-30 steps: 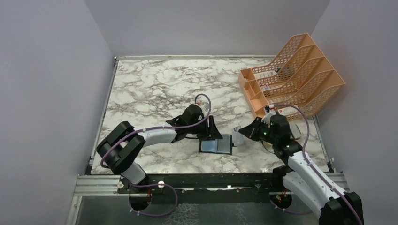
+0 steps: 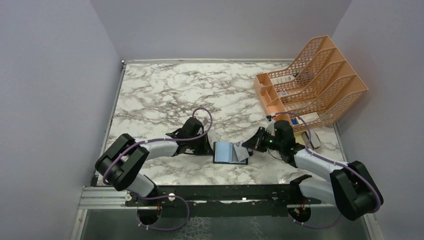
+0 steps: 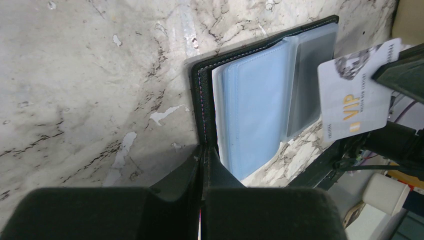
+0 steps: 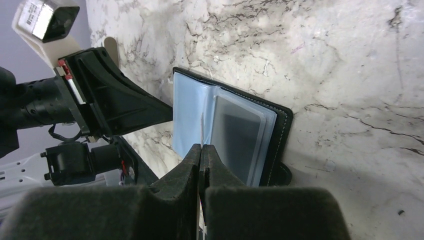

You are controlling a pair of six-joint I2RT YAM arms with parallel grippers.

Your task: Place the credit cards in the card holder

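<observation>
The open card holder [image 2: 223, 152] lies flat on the table, with a black cover and clear bluish sleeves [image 3: 255, 105]. In the left wrist view, a white VIP card [image 3: 335, 100] hangs from the right gripper's dark fingers [image 3: 400, 75], beside and over the holder's right sleeves. My right gripper [image 2: 244, 145] is shut on that card, which shows nearly edge-on as a thin line in the right wrist view. Shut at the holder's left cover edge is my left gripper; whether the cover is pinched between its tips cannot be told.
A tan organizer rack [image 2: 310, 80] with several compartments stands at the back right. The marble table [image 2: 185, 85] is clear behind and left of the holder. Both arms reach in close together around the holder.
My left gripper, apart-fingered over the holder a second ago, has moved left to its edge and shut. My right gripper has carried the card left, over the holder's right half.
</observation>
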